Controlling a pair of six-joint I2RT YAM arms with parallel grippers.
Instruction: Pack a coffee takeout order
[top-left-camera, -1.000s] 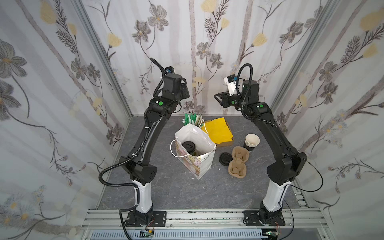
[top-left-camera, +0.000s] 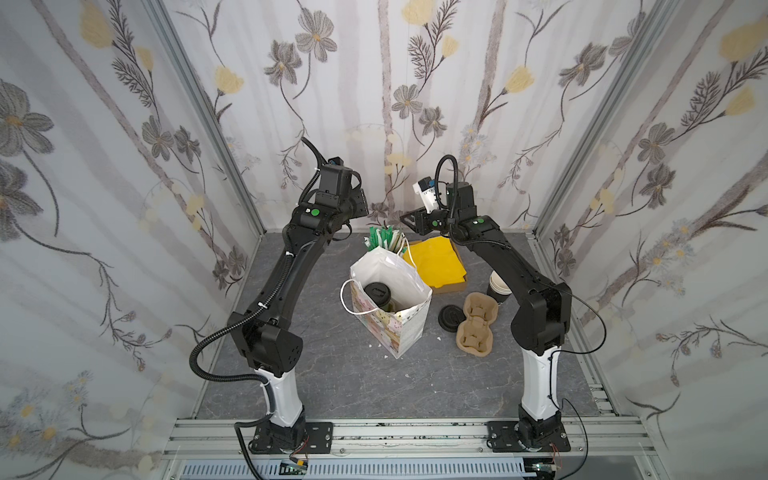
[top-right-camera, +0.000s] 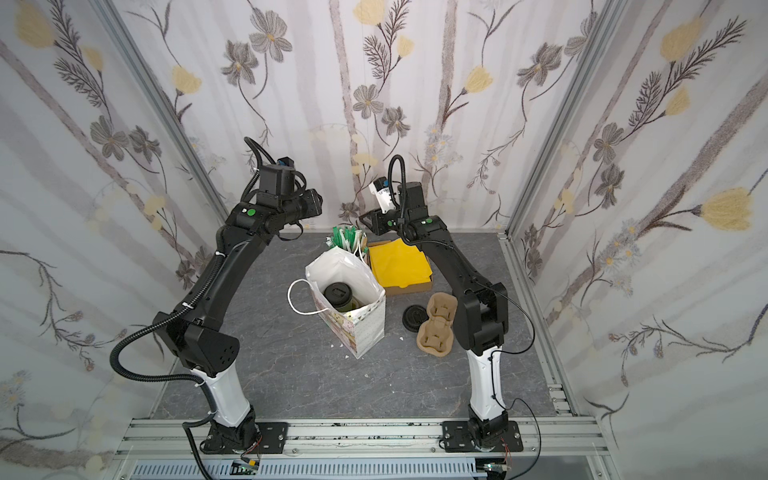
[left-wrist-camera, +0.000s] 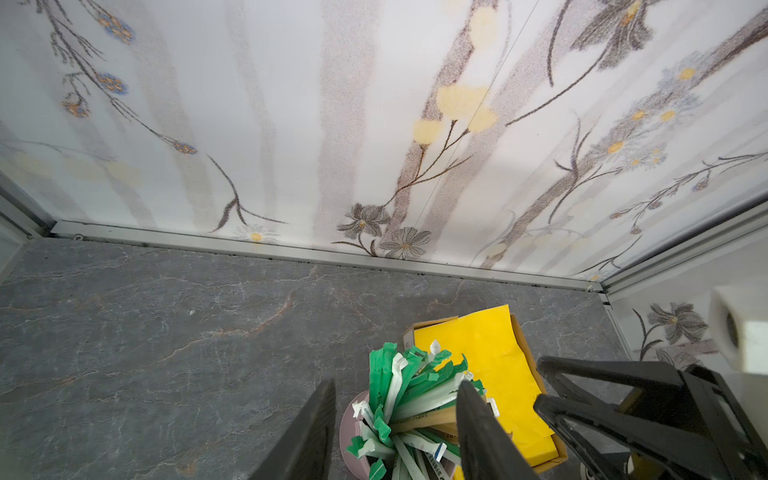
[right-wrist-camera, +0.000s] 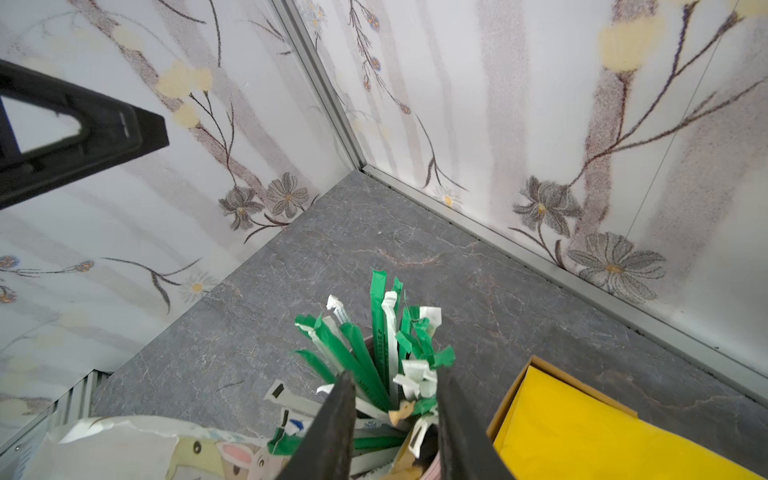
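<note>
A white floral paper bag (top-left-camera: 408, 328) holds a dark-lidded cup (top-left-camera: 377, 294); behind it stands a bundle of green and white wrapped straws (left-wrist-camera: 408, 400). A cardboard cup carrier (top-right-camera: 436, 336), a loose black lid (top-right-camera: 414, 317) and a mostly hidden cup (top-left-camera: 497, 285) lie to the right. My left gripper and right gripper are both above the straws, fingers apart, nothing seen between them at their height.
Yellow paper (top-right-camera: 400, 262) in a cardboard box lies at the back right. The back-left table (left-wrist-camera: 160, 336) is clear. Both arms are close together near the back.
My right gripper has moved left and down toward the straws. My left gripper has moved slightly left and down.
</note>
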